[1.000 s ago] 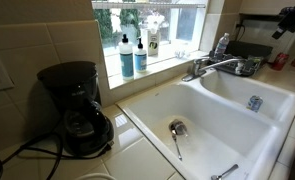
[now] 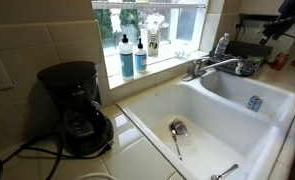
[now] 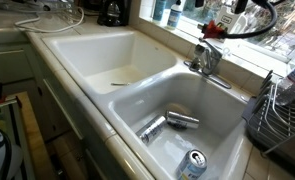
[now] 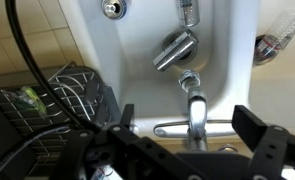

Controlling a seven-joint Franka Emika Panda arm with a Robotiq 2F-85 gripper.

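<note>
My gripper is open above the sink, nothing between its fingers; in the first exterior view its dark shape (image 2: pixel 268 33) shows at the top right. Below it in the wrist view runs the chrome faucet (image 4: pixel 195 103). A silver can (image 4: pixel 175 48) lies on its side in the basin, another can (image 4: pixel 187 12) lies beyond it, and a round can end (image 4: pixel 114 8) shows at the upper left. The second exterior view shows two lying cans (image 3: pixel 152 128) and a blue-and-silver can (image 3: pixel 194 163) at the front.
A black wire dish rack (image 3: pixel 277 125) stands beside the can-filled basin. The other basin (image 2: pixel 202 120) holds a spoon and metallic items near its drain. Soap bottles (image 2: pixel 127 58) line the windowsill; a coffee maker (image 2: pixel 77 105) stands on the counter at left.
My gripper has shifted a little to the left at the top right of the first exterior view. The cans and sink items stay where they were.
</note>
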